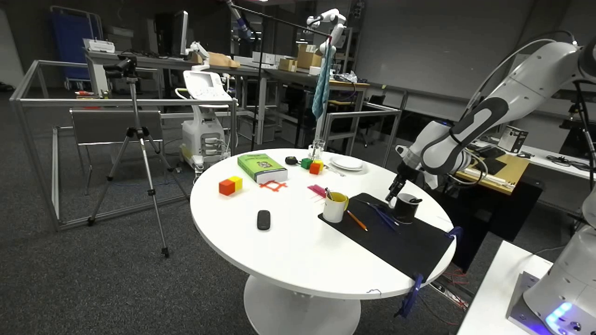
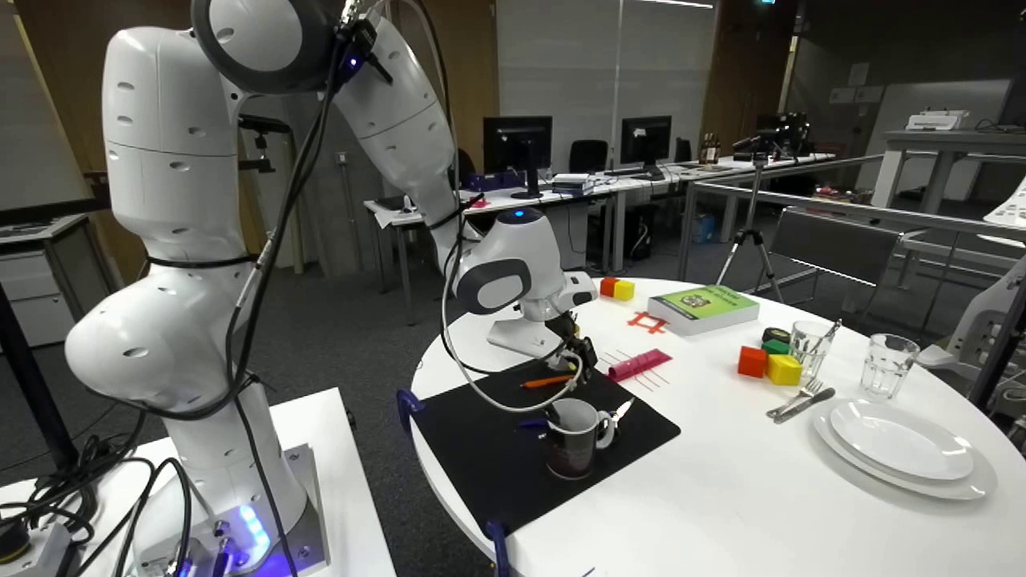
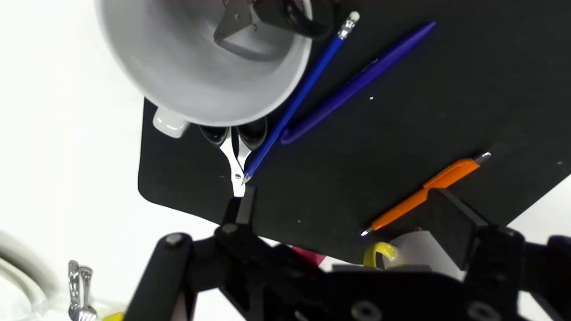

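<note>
My gripper stands open above the black mat (image 3: 342, 176), with nothing held between its fingers. A dark mug with a grey inside (image 3: 214, 80) is upright on the mat, beside the gripper. Inside it rests a black-handled metal tool (image 3: 235, 21). Scissors (image 3: 235, 166), a blue pencil (image 3: 299, 96), a blue-purple pen (image 3: 358, 83) and an orange pen (image 3: 423, 198) lie on the mat. The white mug with a yellow handle (image 1: 335, 207) stands at the mat's left edge in exterior view 1, a pen sticking out of it.
Farther off on the round table (image 1: 296, 251) are a green book (image 1: 262, 168), coloured cubes (image 1: 227, 186), a black mouse (image 1: 263, 220), stacked white plates (image 2: 904, 442) and drinking glasses (image 2: 886, 365). Blue clamps (image 1: 412, 293) grip the table edge by the mat. The table's front left is mostly clear.
</note>
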